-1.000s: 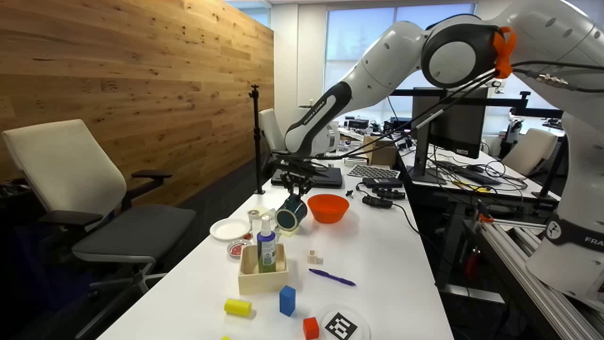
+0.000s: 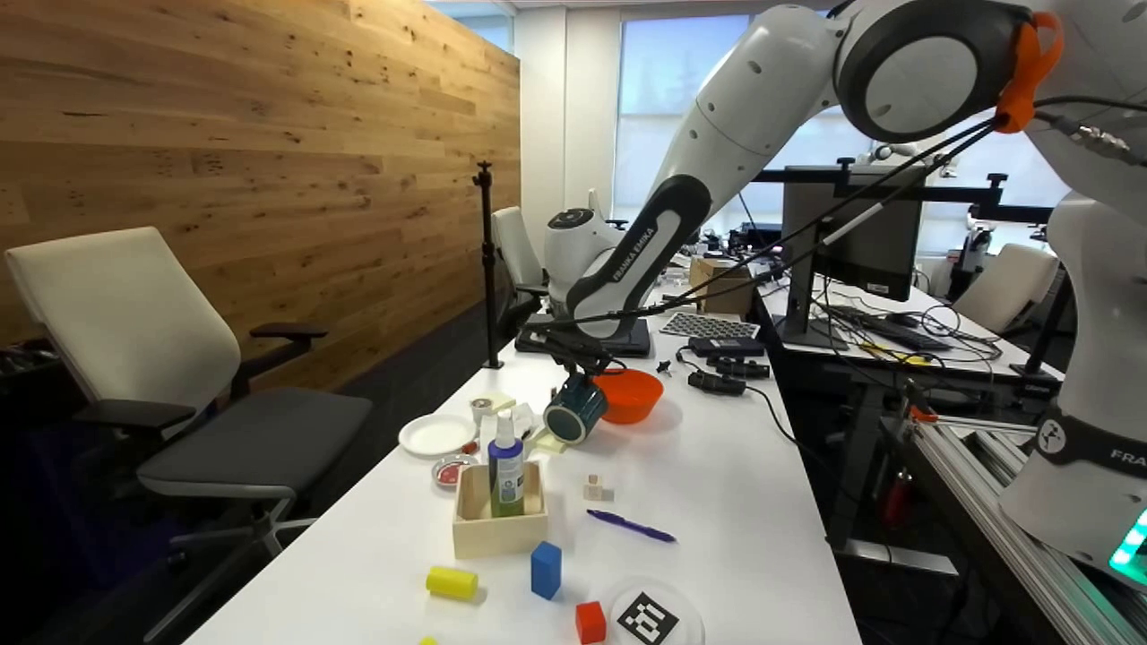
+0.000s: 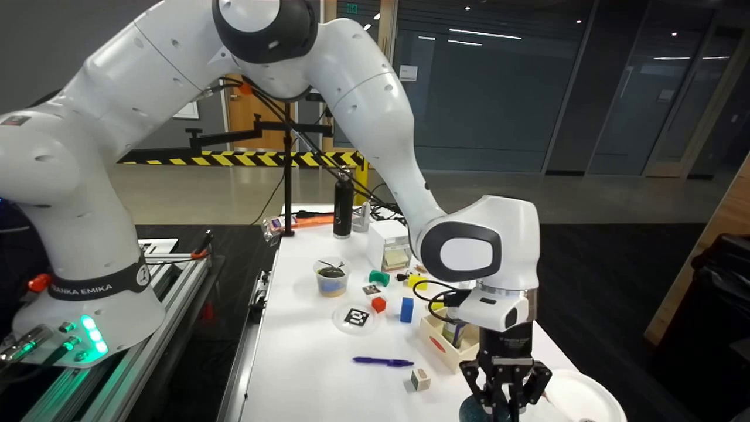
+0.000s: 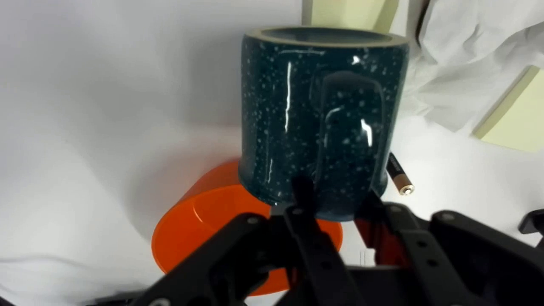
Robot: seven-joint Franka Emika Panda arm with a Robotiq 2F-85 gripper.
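A dark teal speckled mug hangs tilted over the table, its base turned away from the fingers in the wrist view. My gripper is shut on the mug near its lower end; the exact contact is dark and partly hidden. Exterior view 1 has the mug in front of an orange bowl, overlapping its left side. In the wrist view the bowl lies below and left of the mug, partly covered by it and by the fingers. Only part of the mug shows at the bottom of exterior view 2.
A wooden box holding a spray bottle stands nearer the camera, with a white plate to its left. A pen, a small block and a battery lie about. Right of the bowl the table has black devices on it.
The mug, held in my gripper, has moved right and slightly nearer the camera, and now overlaps the bowl's left side in exterior view 1. The bowl looks partly hidden now.
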